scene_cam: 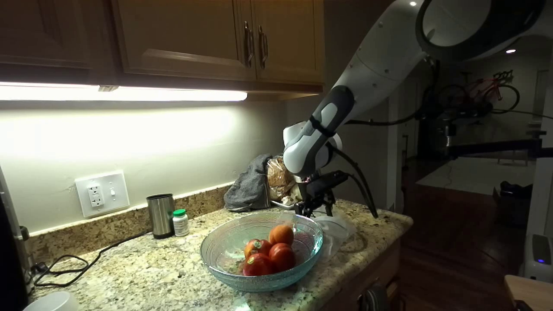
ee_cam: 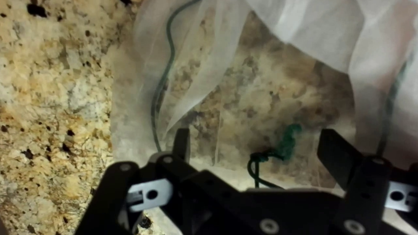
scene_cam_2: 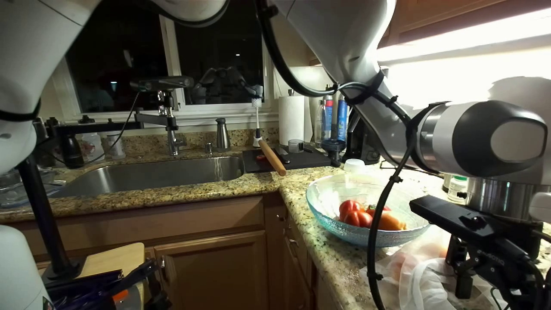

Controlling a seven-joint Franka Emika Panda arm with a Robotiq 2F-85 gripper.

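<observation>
My gripper is open, its two black fingers wide apart above a sheer white mesh bag (ee_cam: 317, 35). A dark green drawstring (ee_cam: 171, 43) runs through the bag, and its knotted green end (ee_cam: 289, 143) lies between the fingers in the wrist view. Speckled counter shows through the thin mesh. In exterior view 2 the bag (scene_cam_2: 428, 274) sits crumpled beside the glass bowl (scene_cam_2: 335, 227), below my gripper, with something orange-pink faintly visible inside. Several red and orange fruits (scene_cam: 269, 254) rest in the bowl. Whether the fingers touch the mesh I cannot tell.
Behind the bowl stand a steel tumbler (scene_cam: 161, 215) and a green-capped bottle (scene_cam: 180, 223). A grey cloth (scene_cam: 250, 184) and a bread bag (scene_cam: 280, 181) lie against the wall. The counter's open edge (scene_cam: 373, 249) runs close by the mesh bag.
</observation>
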